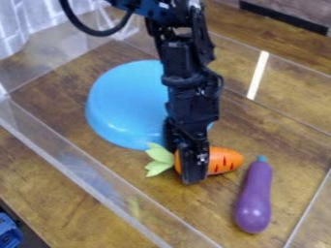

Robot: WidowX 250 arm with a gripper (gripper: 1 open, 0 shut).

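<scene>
My black gripper point(192, 158) reaches down from the top centre to a toy carrot point(223, 159), orange with pale green leaves on its left, lying on the wooden surface. The fingertips are low at the carrot's left part, partly covering it; whether they are closed on it is unclear.
A blue bowl point(119, 107) sits behind and left of the carrot. A purple eggplant point(254, 199) lies to the right front. A clear wall edge runs along the left, with a blue item point(8, 232) at the lower left corner. A white strip lies on the wood at the upper right.
</scene>
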